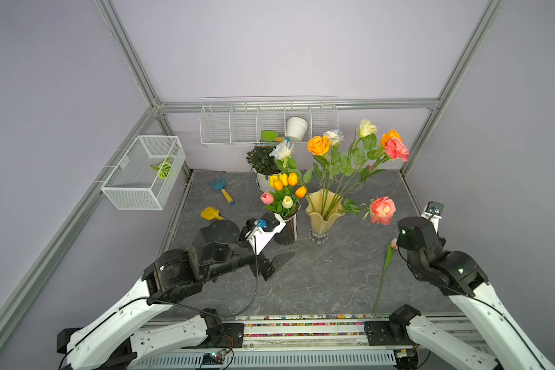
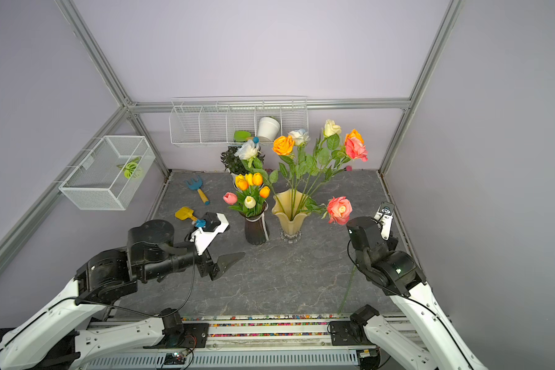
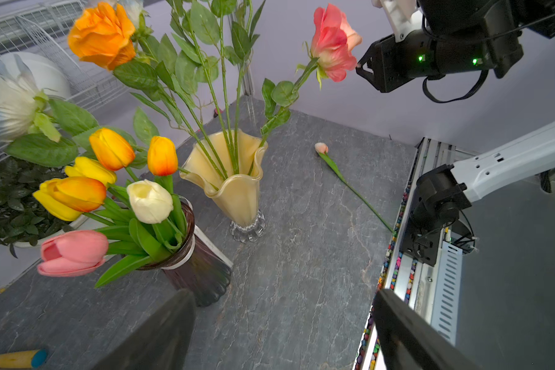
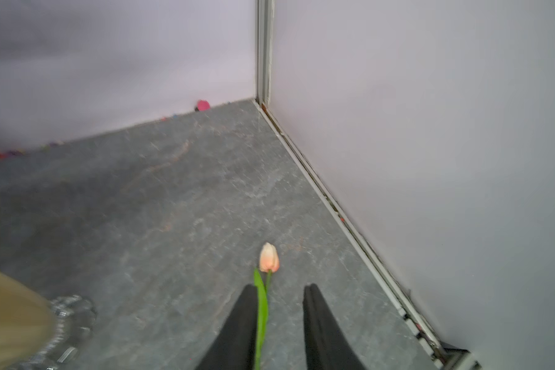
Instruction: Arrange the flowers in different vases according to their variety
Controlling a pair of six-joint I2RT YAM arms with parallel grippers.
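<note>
The cream vase (image 1: 319,212) holds long-stemmed roses (image 1: 318,145), one pink rose (image 1: 383,210) leaning out right. Beside it, a dark ribboned vase (image 3: 191,277) holds yellow, orange, pink and white tulips (image 3: 151,201). A pale pink tulip (image 4: 268,257) lies alone on the right of the table, stem toward the front. My left gripper stands open and empty at the front left, near the tulip vase. My right gripper hangs above the lying tulip, part open, its blurred fingers apparently empty.
A potted plant (image 1: 262,161) stands behind the vases. A blue rake (image 1: 219,185) and yellow shovel (image 1: 209,212) lie on the left. Wire baskets hang on the left (image 1: 132,198) and back walls. The table's front middle is clear.
</note>
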